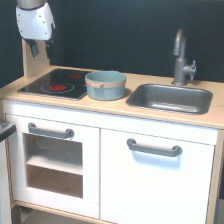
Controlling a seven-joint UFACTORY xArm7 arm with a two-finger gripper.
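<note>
At the top left, my gripper point(42, 49) hangs over the back left of the toy kitchen, near the cooktop point(58, 83). Its dark fingers look spread apart, and nothing shows between them. A blue-grey pot point(105, 88) stands upright on the counter, between the cooktop and the sink point(170, 98). Clear space separates the pot from my gripper, which is higher and to its left.
Behind the sink rises a grey faucet point(181, 65). The empty-looking basin fills the right of the wooden counter. Below are two white fronts with dark handles, the right one a plain door point(155, 185). The cooktop is bare.
</note>
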